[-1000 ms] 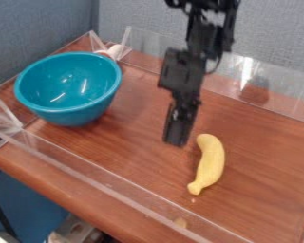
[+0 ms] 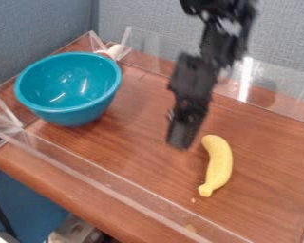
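Note:
My dark gripper (image 2: 182, 133) hangs over the middle of the wooden table (image 2: 129, 171), blurred, its fingers close together with nothing visible between them. A yellow banana (image 2: 217, 166) lies to its lower right, apart from it. A teal bowl (image 2: 68, 90) stands at the back left of the table.
Clear plastic walls (image 2: 142, 204) edge the table. A small pale object (image 2: 114, 51) lies behind the bowl at the back corner. The table's middle and right are largely free.
My gripper has shifted a little right. The banana has shifted slightly right; the bowl has not visibly moved.

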